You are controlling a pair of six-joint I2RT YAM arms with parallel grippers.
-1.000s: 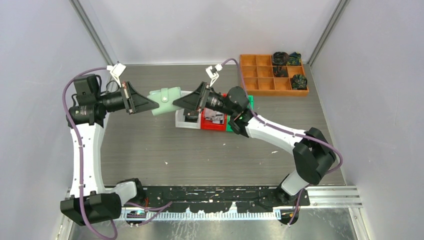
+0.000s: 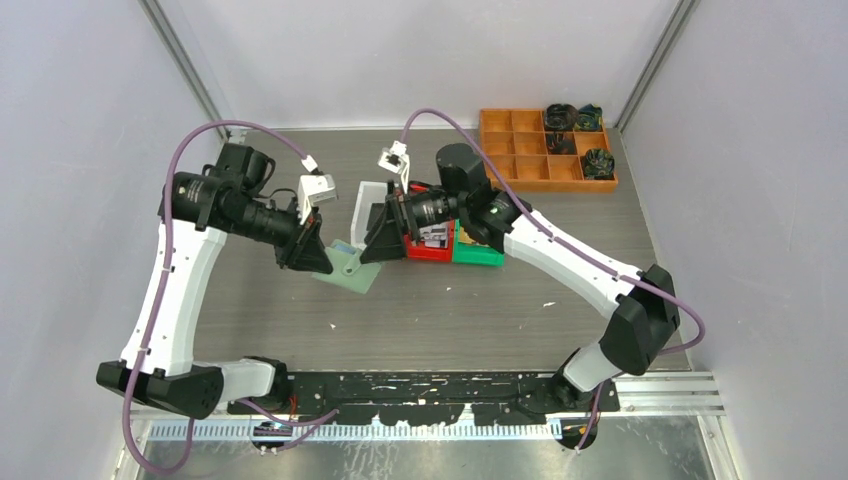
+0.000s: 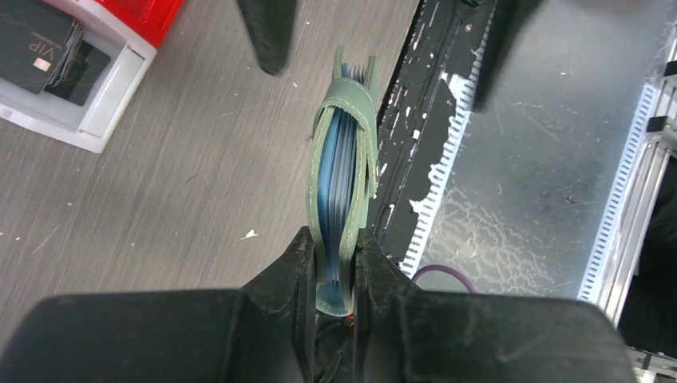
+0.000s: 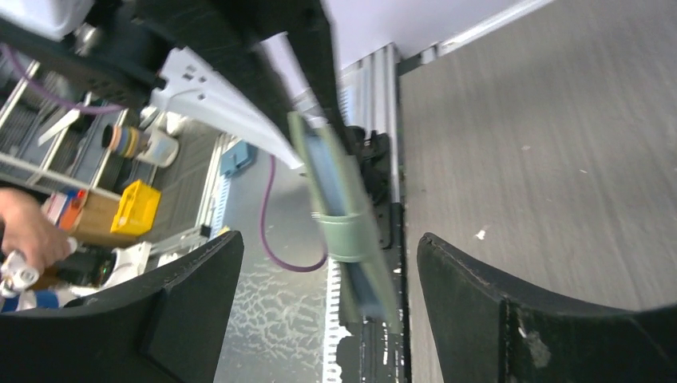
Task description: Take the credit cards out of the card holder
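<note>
A pale green card holder (image 2: 348, 270) hangs over the middle of the table with my left gripper (image 2: 322, 262) shut on one end of it. Edge-on in the left wrist view, the holder (image 3: 345, 152) shows a stack of bluish cards (image 3: 338, 175) between its two flaps, with a strap across it. My right gripper stands open, its fingers spread to either side of the holder (image 4: 345, 231) and apart from it. No card is in the right gripper. How many cards the holder contains cannot be told.
White, red (image 2: 430, 254) and green (image 2: 478, 256) bins stand side by side behind the holder, partly under the right arm; black cards lie in the white bin (image 3: 120, 88). An orange compartment tray (image 2: 512, 185) is at the back right. The table's front is clear.
My left gripper has swung the holder down toward the table's front and tilted it. The right gripper, near the holder's far end before, now stands open with a slight gap from it.
</note>
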